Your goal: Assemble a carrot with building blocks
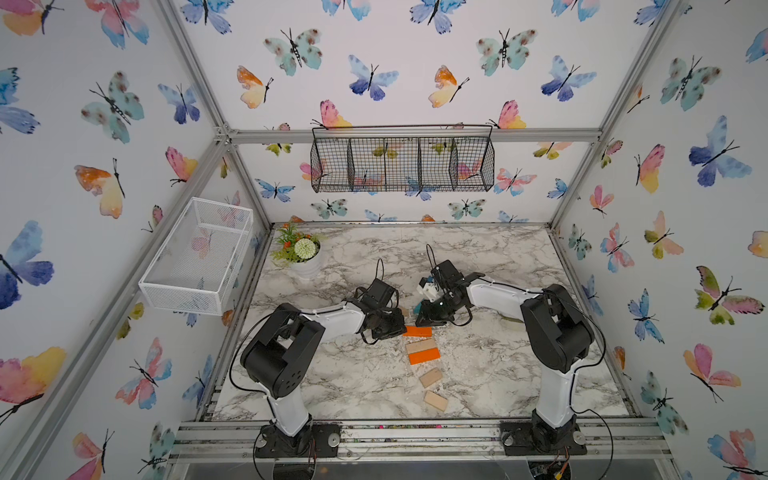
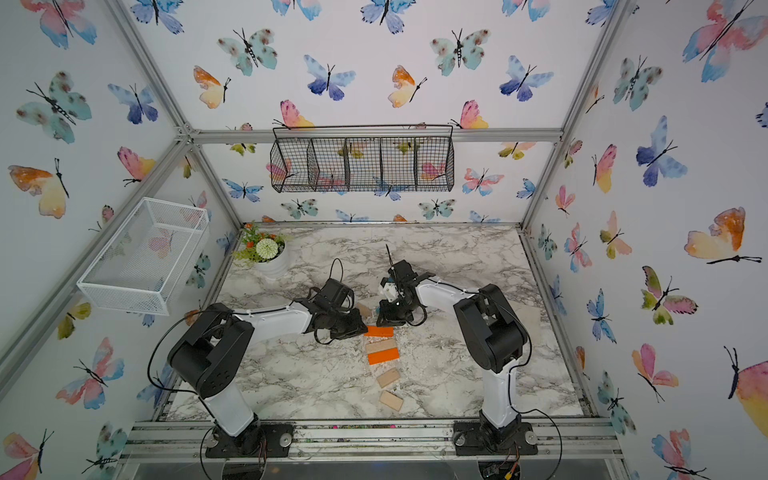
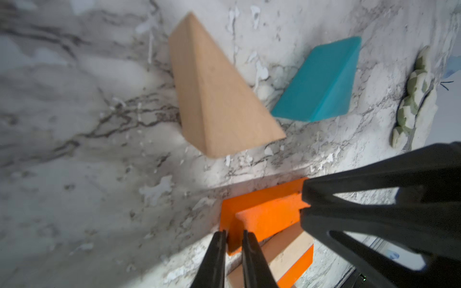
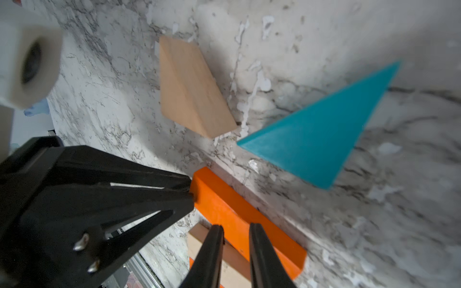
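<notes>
An orange block [image 3: 261,216] lies at the centre, my left gripper shut on its end. My right gripper hovers at the same block [image 4: 221,208], fingers partly apart; whether they touch it is unclear. Just in front, a tan and an orange block lie side by side. A tan wedge [image 3: 216,100] and a teal triangular block [image 4: 321,129] lie behind them on the marble table.
Two tan blocks [image 1: 431,377] lie toward the front edge. A flower pot [image 1: 305,264] stands back left, a white basket [image 1: 196,256] hangs on the left wall. Both table sides are mostly clear.
</notes>
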